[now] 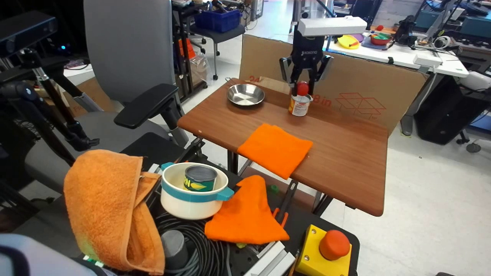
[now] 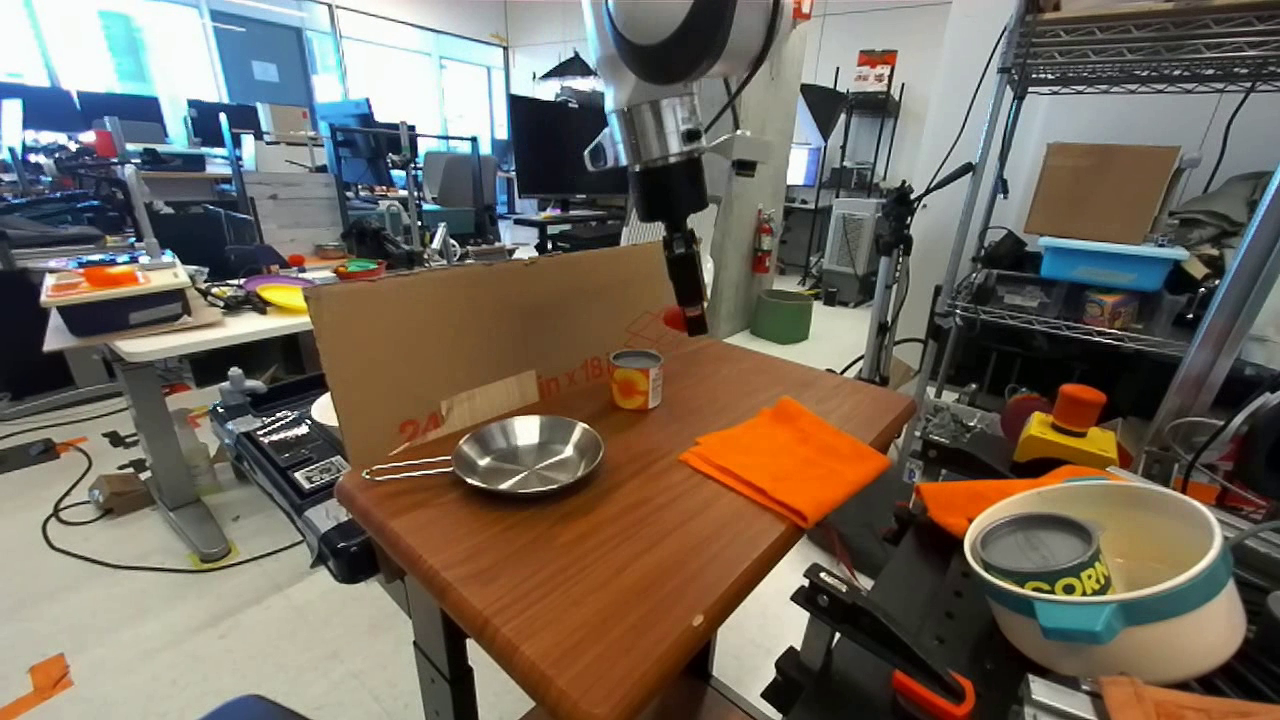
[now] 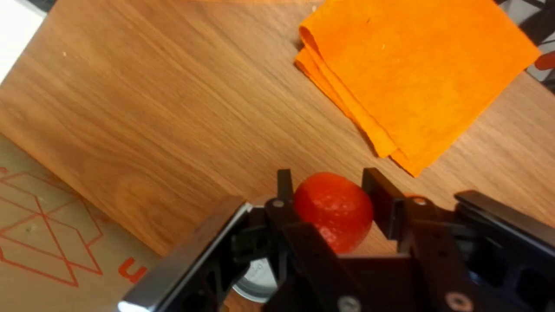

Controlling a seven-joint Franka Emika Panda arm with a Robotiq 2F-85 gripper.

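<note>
A round red object (image 3: 333, 210), like a small tomato or ball, is held between the black fingers of my gripper. In exterior view 1 my gripper (image 1: 302, 87) hangs near the table's back edge, the red object partly overlapping the yellow-labelled can (image 1: 299, 108) in that view. Exterior view 2 puts the gripper (image 2: 695, 322) raised above the table, higher than the can (image 2: 636, 380) and to its right. The can stands upright; only part of its metal top (image 3: 256, 278) shows beneath the fingers in the wrist view. An empty steel pan (image 2: 528, 455) rests at one end of the table.
A folded orange cloth (image 1: 276, 150) lies at the table's front edge. A cardboard sheet (image 1: 386, 101) walls off the back. Before the table, a white and teal pot (image 1: 198, 211) holds a corn can (image 1: 200, 178). The table's right part (image 1: 352, 161) is clear.
</note>
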